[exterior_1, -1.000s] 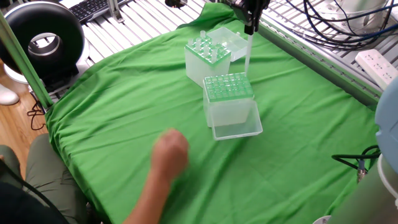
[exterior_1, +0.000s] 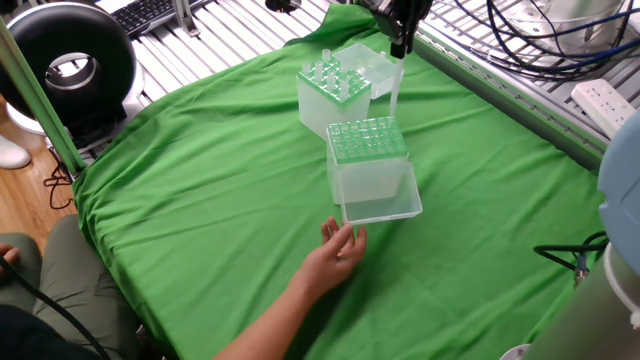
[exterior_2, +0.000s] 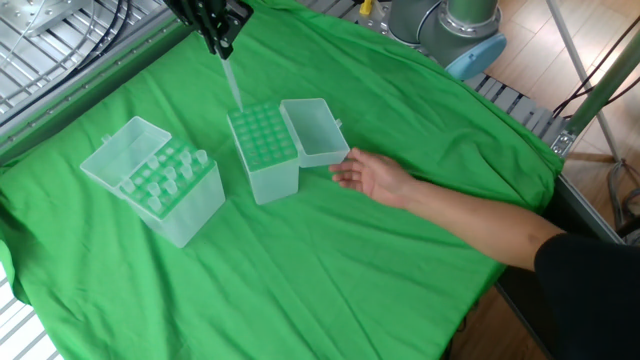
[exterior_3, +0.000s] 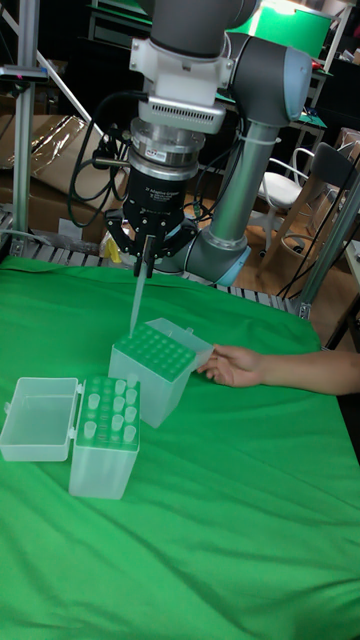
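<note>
My gripper (exterior_3: 146, 259) is shut on a long translucent pipette tip (exterior_3: 136, 304), which hangs point down. In the third exterior view the tip's lower end appears at the far left corner of a box with a green rack (exterior_3: 152, 353); whether it touches cannot be told. That box's rack (exterior_2: 264, 137) shows no tips standing in it, and its clear lid (exterior_2: 314, 131) is swung open. Beside it stands a second box (exterior_2: 185, 207), lid (exterior_2: 128, 152) open, with several tips (exterior_2: 171, 186) sticking up from its green rack.
A person's hand (exterior_1: 334, 258) is at the lid of the empty-looking box. Green cloth (exterior_1: 200, 210) covers the table, free at the front and left. A power strip (exterior_1: 606, 104) and cables (exterior_1: 530, 35) lie along the metal edge.
The person's hand has come from the left to the open lid. My gripper and the tip hardly differ, and both boxes stand where they were.
</note>
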